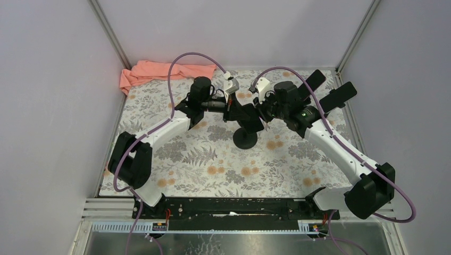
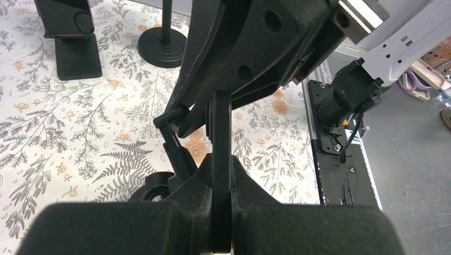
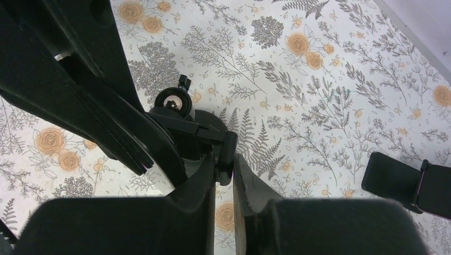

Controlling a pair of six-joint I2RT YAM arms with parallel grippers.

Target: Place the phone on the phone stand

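The black phone stand has a round base, mostly hidden under the arms in both wrist views. My left gripper is shut on a dark slab seen edge-on, apparently the phone, held over the stand. My right gripper is at the stand's holder, its fingertips close together around a black end piece; whether it grips it is unclear. From above, both grippers meet at the dark slab over the base.
Two other stands with dark devices stand at the back right. A pink cloth lies at the back left. The front of the table is clear.
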